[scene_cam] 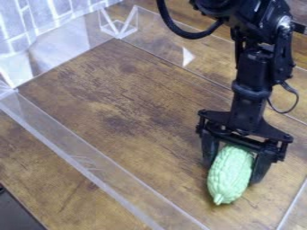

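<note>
A pale green, textured oblong object [228, 180], like a corn cob or gourd, lies on the wooden table at the lower right. My black gripper [236, 154] is lowered over its upper end, with a finger down on either side of it. The fingers stand around the object; whether they press on it I cannot tell.
Clear plastic walls [84, 166] border the wooden work surface [108, 108]. The middle and left of the surface are bare. A white curtain or cloth [48, 27] is at the upper left.
</note>
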